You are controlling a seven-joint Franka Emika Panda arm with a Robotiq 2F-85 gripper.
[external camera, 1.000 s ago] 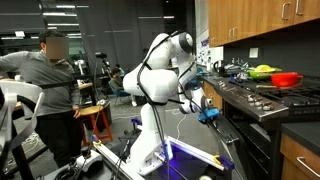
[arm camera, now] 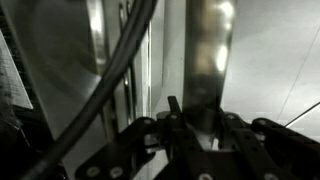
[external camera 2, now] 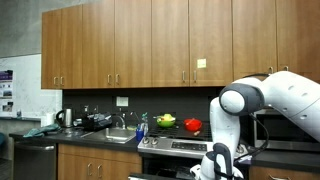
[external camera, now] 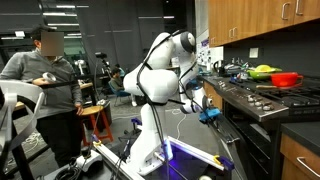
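Note:
A long shiny metal bar [arm camera: 210,50], which looks like the oven's handle, runs down the wrist view to my gripper. The fingers are closed around this bar; the dark fingertips are partly blurred where they meet it. In exterior view 1 the arm reaches down to the oven front, with the gripper [external camera: 208,115] low beside the dark oven [external camera: 248,140]. Exterior view 2 shows the arm in front of the stove, its gripper lost against the cabinets and lower edge. How far the oven door stands open is hard to tell.
On the stove top sit a red pot [external camera: 286,79] and a bowl of green and yellow things [external camera: 262,72]. A black cable [arm camera: 105,90] crosses the wrist view. A person [external camera: 45,85] stands at the left, away from the arm; open floor lies between.
The person at the left has shifted and lowered an arm. My arm and gripper look unmoved.

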